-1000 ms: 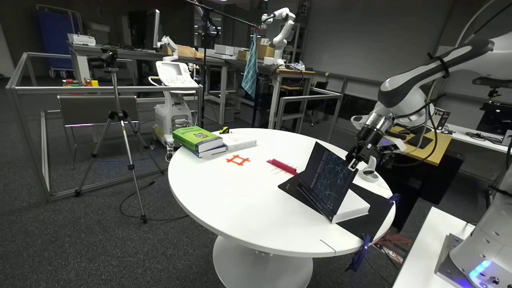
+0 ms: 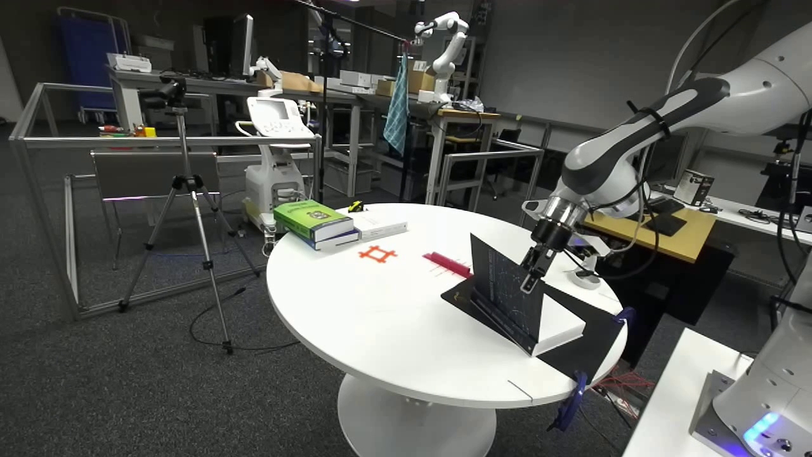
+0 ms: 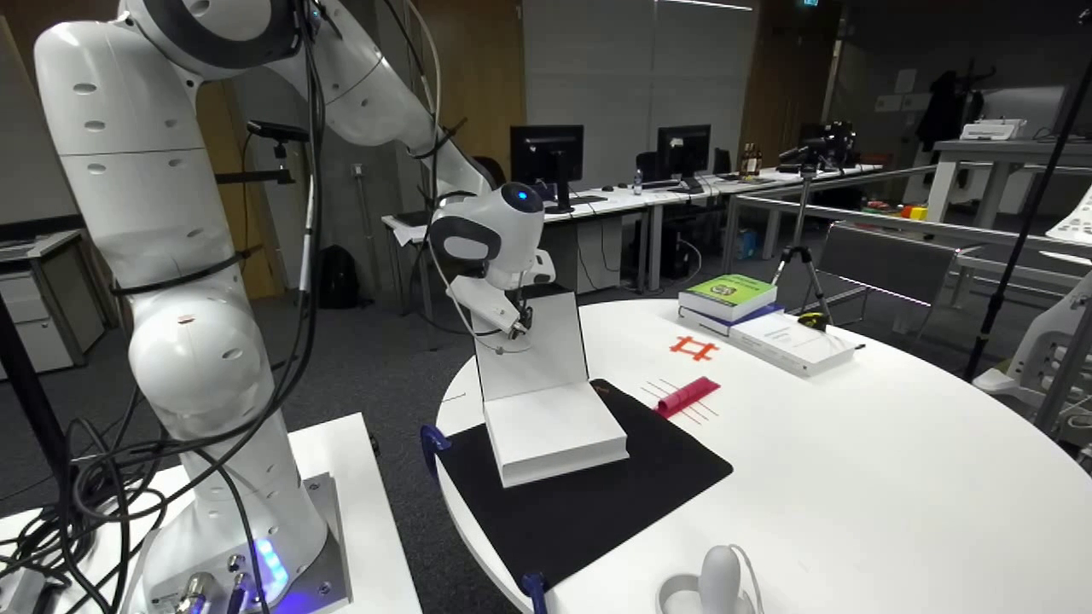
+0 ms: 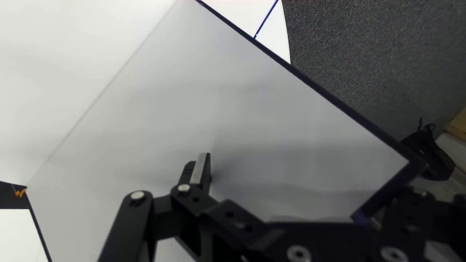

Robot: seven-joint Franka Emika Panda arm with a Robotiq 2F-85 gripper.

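Note:
A thick book with a dark cover lies on a black mat (image 2: pixel 576 355) on the round white table. Its front cover (image 2: pixel 498 285) stands raised at a steep angle, the pale page block (image 2: pixel 561 324) showing beneath. In the second exterior view, the white inner side of the cover (image 3: pixel 548 343) faces the robot. My gripper (image 2: pixel 530 280) straddles the cover's edge, one finger on each side. Across the wrist view spreads the cover's pale inner face (image 4: pixel 262 109), with a dark finger (image 4: pixel 201 169) before it. How far apart the fingers are does not show clearly.
Blue clamps (image 2: pixel 578 396) grip the mat at the table edge. A red strip (image 3: pixel 686 396), an orange frame shape (image 3: pixel 695 348) and stacked books (image 3: pixel 728 297) lie farther off. A white controller (image 3: pixel 719 578) rests near the edge. Much of the tabletop is clear.
In the first exterior view, my gripper has moved left and slightly down. The book's cover has swung farther open and now stands more upright.

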